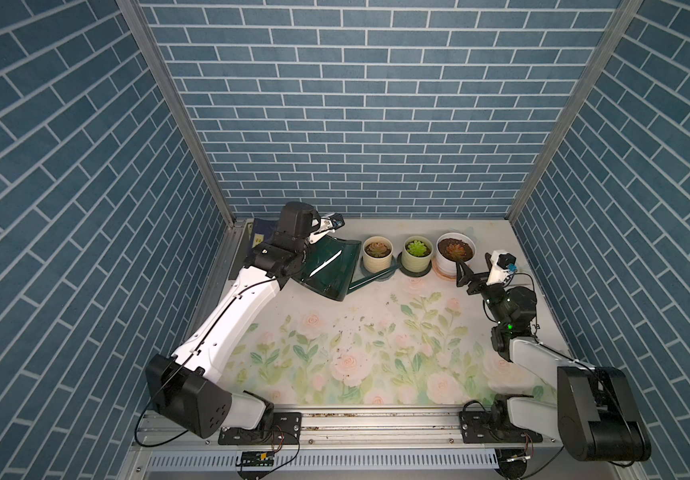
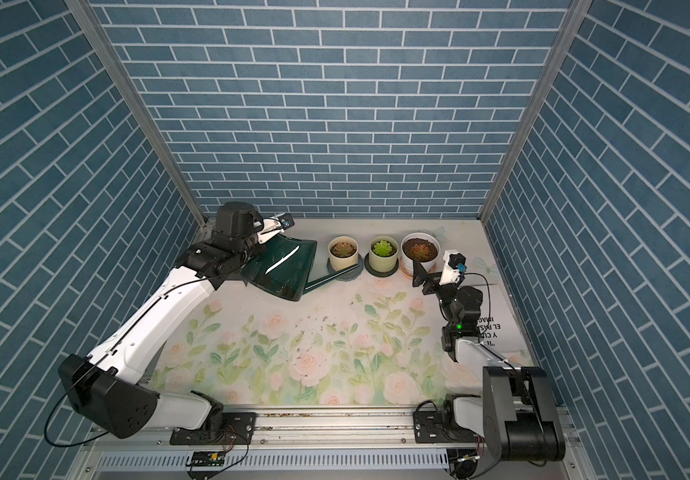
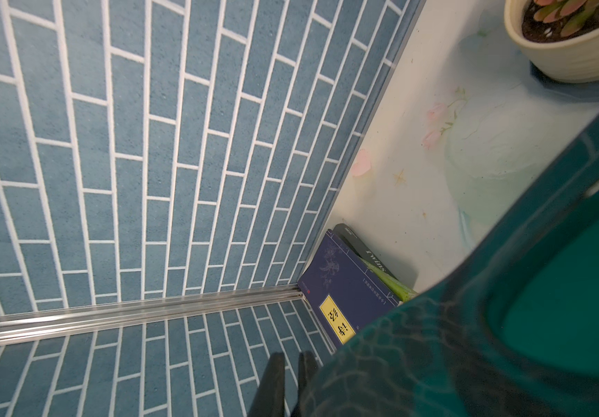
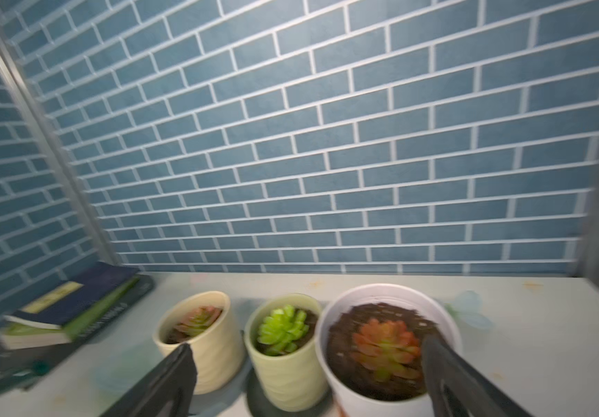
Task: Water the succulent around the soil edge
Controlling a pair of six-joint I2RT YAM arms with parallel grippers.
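My left gripper is shut on the dark green watering can. The can's long spout points right, passing in front of the cream pot; its tip appears near the gap before the light green pot. Each pot holds a succulent: reddish-green in cream, bright green in light green, and a red one in the white pot. In the right wrist view my right gripper is open, fingers spread wide before the white pot. No water is visible.
Stacked books lie in the back left corner, behind the can. The brick wall rises close behind the pots. The front of the floral table is clear.
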